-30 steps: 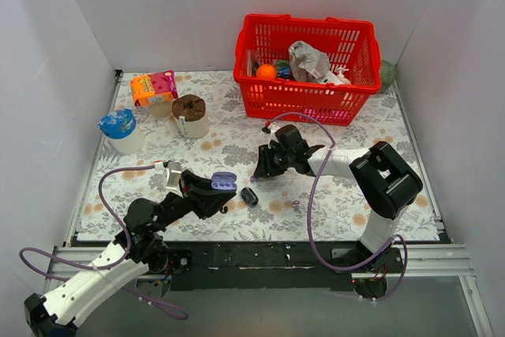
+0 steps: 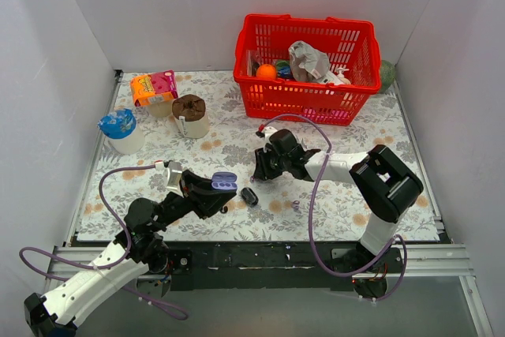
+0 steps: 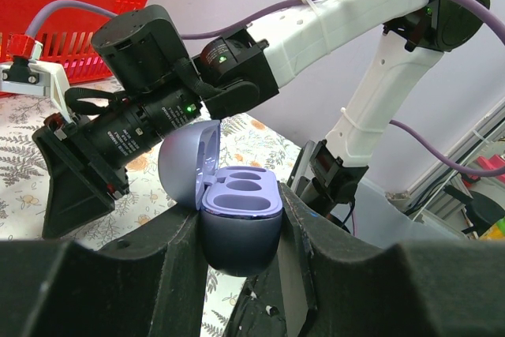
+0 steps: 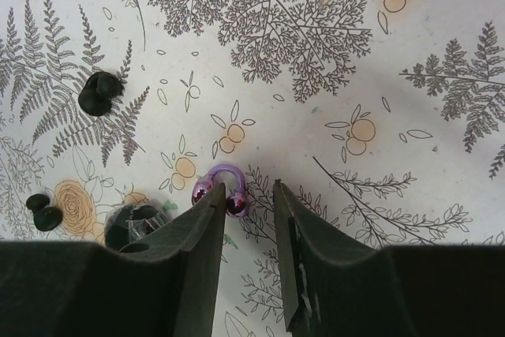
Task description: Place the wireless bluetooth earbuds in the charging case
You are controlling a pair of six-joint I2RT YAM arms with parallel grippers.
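The purple charging case (image 3: 241, 199), its lid flipped up and its slots empty, is clasped by my left gripper. In the top view this case (image 2: 224, 181) is held up at the left gripper's tip, left of the table's middle. A purple earbud (image 4: 215, 177) lies on the patterned table, partly hidden behind the left finger of my right gripper. That gripper is part open, its fingertips apart and the earbud closest to the left one. Another purple earbud (image 2: 296, 205) rests farther right, near the front.
A black case (image 2: 249, 196) lies between the arms, with a dark earbud (image 2: 224, 209) to its left. Dark pieces (image 4: 99, 93) also show in the right wrist view. A red basket (image 2: 306, 69) stands at the back; a blue-lidded jar (image 2: 122, 133) stands at left.
My right gripper has shifted slightly left and toward the front, now covering more around the nearer purple earbud. The left arm and the held case have stayed still.
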